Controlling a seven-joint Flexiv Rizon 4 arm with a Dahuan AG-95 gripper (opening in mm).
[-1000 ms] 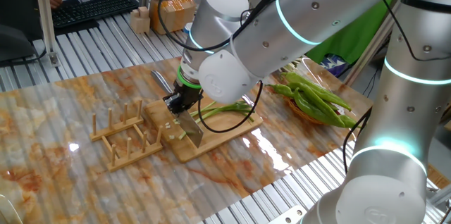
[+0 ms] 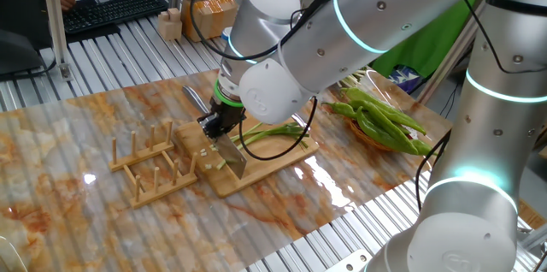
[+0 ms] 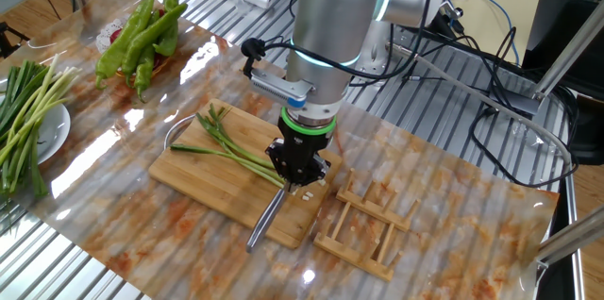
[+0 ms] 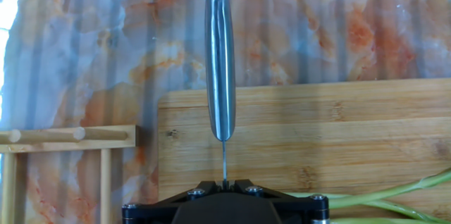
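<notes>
My gripper [image 2: 219,127] is shut on the kitchen knife, holding it where blade and handle meet. The metal handle [image 4: 220,69] points away from the fingers in the wrist view, and the broad blade [image 2: 231,155] hangs down at the cutting board in exterior view 1. On the wooden cutting board [image 3: 203,177] lie long green onion stalks [image 3: 225,140], running towards the blade. Small pale cut pieces [image 3: 308,196] are scattered beside the gripper. Whether the blade's edge touches the board or a stalk cannot be made out.
A wooden peg rack [image 2: 162,191] stands close beside the board. Green peppers [image 3: 142,45] fill a basket, and more green onions [image 3: 33,121] lie on a white plate [image 3: 57,135]. The marbled tabletop [image 2: 68,221] is clear in front of the rack.
The knife remains in the gripper at nearly the same place; board and rack are unmoved.
</notes>
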